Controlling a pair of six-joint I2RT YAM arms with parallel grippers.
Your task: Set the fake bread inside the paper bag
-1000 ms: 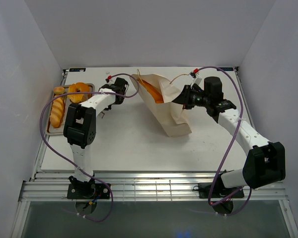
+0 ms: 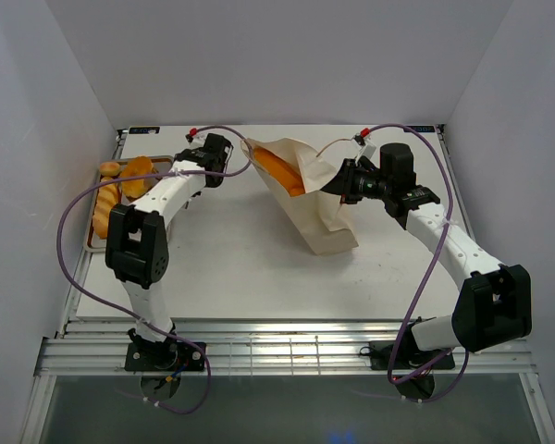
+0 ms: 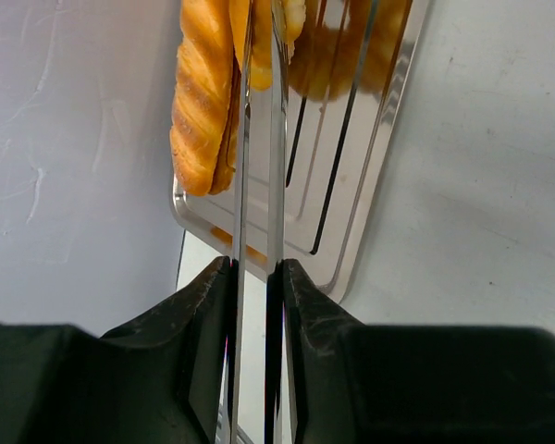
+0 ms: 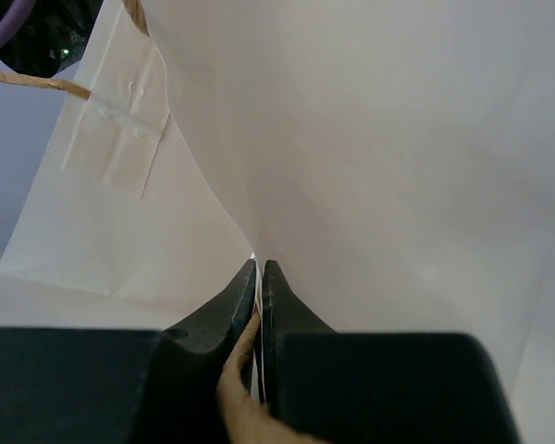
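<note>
Fake breads lie in a metal tray (image 2: 95, 240) at the left: a long loaf (image 2: 105, 209), a golden piece (image 2: 137, 174) and a small roll (image 2: 109, 169). In the left wrist view a long loaf (image 3: 200, 102) shows beyond my left gripper, which holds long metal tongs, their arms close together over the tray; whether they hold bread cannot be told. The white paper bag (image 2: 310, 213) leans open in the middle, orange inside. My right gripper is shut on the bag's edge, beside a twisted handle.
Grey walls (image 2: 495, 111) bound the table at back and sides. The table's front middle (image 2: 240, 277) is clear. Cables loop over both arms.
My left arm has shifted slightly left and toward the tray's side, its wrist raised or turned a little. The right arm and bag look the same.
</note>
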